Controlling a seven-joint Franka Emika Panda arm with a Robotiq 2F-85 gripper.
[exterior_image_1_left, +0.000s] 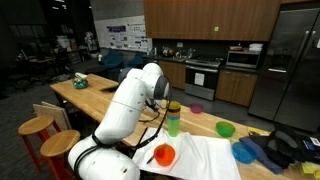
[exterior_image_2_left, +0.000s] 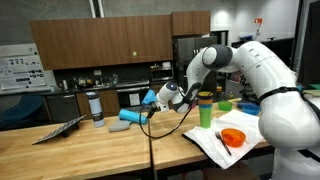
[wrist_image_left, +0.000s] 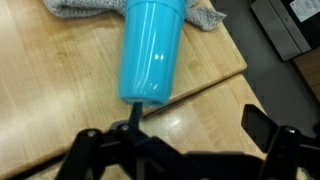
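Note:
A blue cylindrical cup or bottle (wrist_image_left: 152, 52) fills the upper middle of the wrist view, close to the tabletop's edge. My gripper stands open, its dark fingers (wrist_image_left: 266, 130) spread wide. The blue piece lies beyond the left fingertip, not between the two; whether they touch is unclear. In exterior view 2 the gripper (exterior_image_2_left: 149, 114) is low over the far part of the table. A blue thing (exterior_image_2_left: 131, 116) lies there, and another blue patch (exterior_image_2_left: 149, 99) shows by the wrist. In exterior view 1 the arm hides most of this spot.
A grey cloth (wrist_image_left: 75, 8) lies behind the blue piece. Nearer the arm's base are a stack of coloured cups (exterior_image_1_left: 173, 118), an orange bowl (exterior_image_1_left: 164, 155) on white cloth (exterior_image_1_left: 205, 158), and a green bowl (exterior_image_1_left: 225, 129). A light grey cylinder (exterior_image_2_left: 95, 103) stands farther left.

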